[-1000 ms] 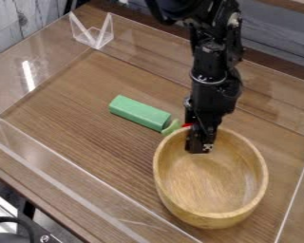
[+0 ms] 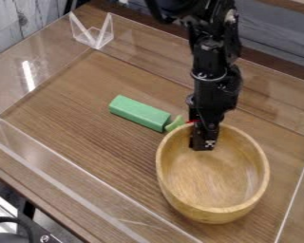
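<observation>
The black robot gripper point(image 2: 199, 133) reaches down from the top to the back-left rim of a round tan bowl point(image 2: 212, 189). Its fingertips are at the rim, with a little red and pale green showing beside them, partly hidden. Whether the fingers hold anything is unclear. A green block point(image 2: 141, 113) lies on the wooden table just left of the gripper, apart from it.
A clear plastic corner piece stands at the back left. The wooden table point(image 2: 72, 142) is otherwise clear to the left of the bowl. A grey ledge runs along the back right.
The gripper has shifted very slightly at the bowl's rim; the bowl and the green block look nearly unchanged.
</observation>
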